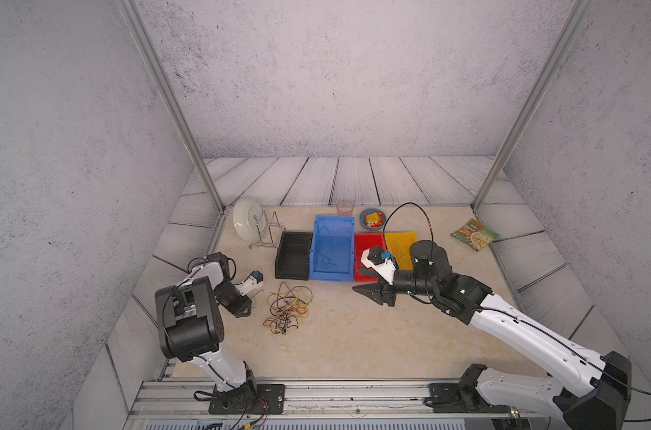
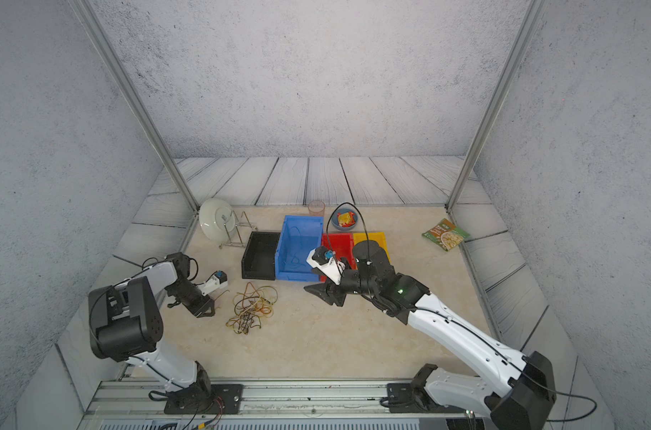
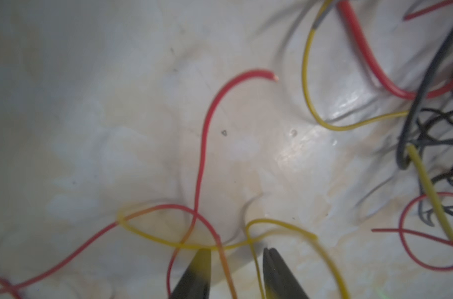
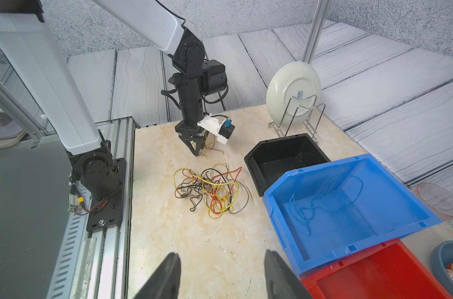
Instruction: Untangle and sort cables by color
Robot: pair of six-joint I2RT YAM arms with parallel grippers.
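Note:
A tangle of red, yellow and black cables (image 1: 288, 308) lies on the table in front of the black bin. More loose cables lie to its left, under my left gripper. In the left wrist view that gripper's fingers (image 3: 199, 274) are apart, low over a red cable (image 3: 203, 144) and a yellow cable (image 3: 281, 224); strands run through the gap, not visibly clamped. My right gripper (image 1: 359, 280) hangs open in front of the red bin (image 4: 381, 274), nothing between its fingers. Blue cable (image 4: 311, 209) lies inside the blue bin (image 4: 278, 219).
The black bin (image 1: 294, 275) stands left of the blue one, and the yellow bin (image 1: 409, 236) is at the right of the row. A plate (image 1: 247, 220) in a wire rack, a bowl (image 1: 364, 223) and a packet (image 1: 474, 234) sit farther out. The table's front right is clear.

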